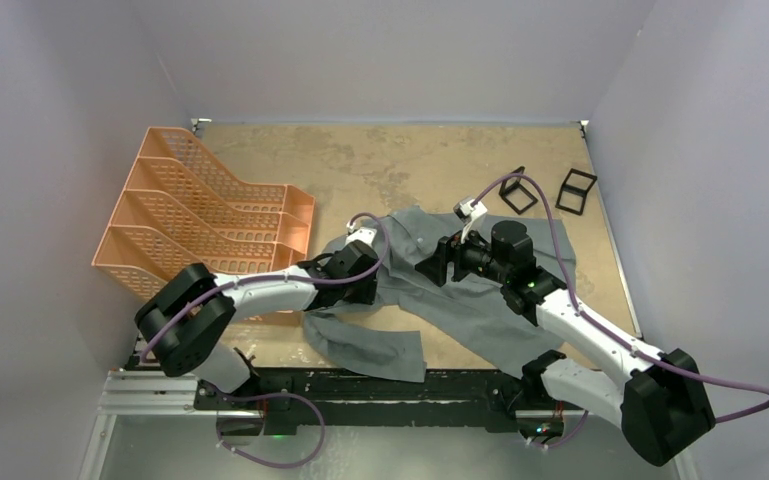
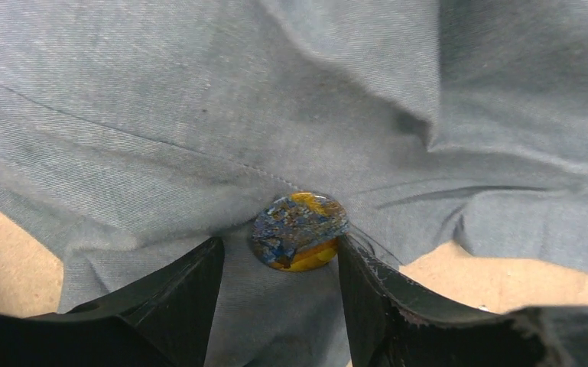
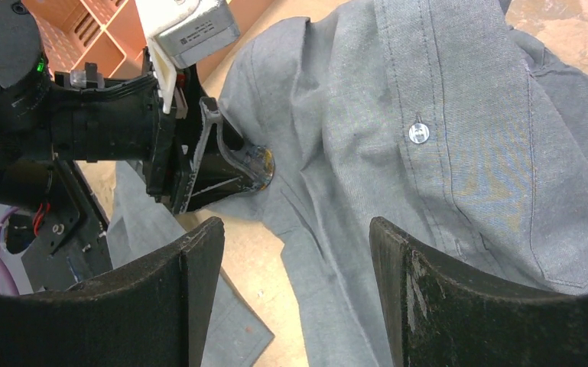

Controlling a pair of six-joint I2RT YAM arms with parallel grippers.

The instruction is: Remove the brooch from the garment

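A round brooch (image 2: 300, 232), mottled blue, brown and yellow, lies flat on the grey garment (image 2: 275, 99). My left gripper is part open around it, one finger close by the brooch's right edge and a gap on the left side. In the right wrist view the brooch (image 3: 264, 162) shows just beyond the left fingertips; from above, the left gripper (image 1: 368, 290) hides it. Over the garment's middle, my right gripper stands open with nothing between its fingers.
An orange compartment rack (image 1: 295, 205) stands at the left, close to the left arm. Two small black frames (image 1: 575, 190) lie at the back right. Bare table (image 1: 360, 150) stretches behind the garment. A metal button (image 3: 419, 133) sits on the cloth.
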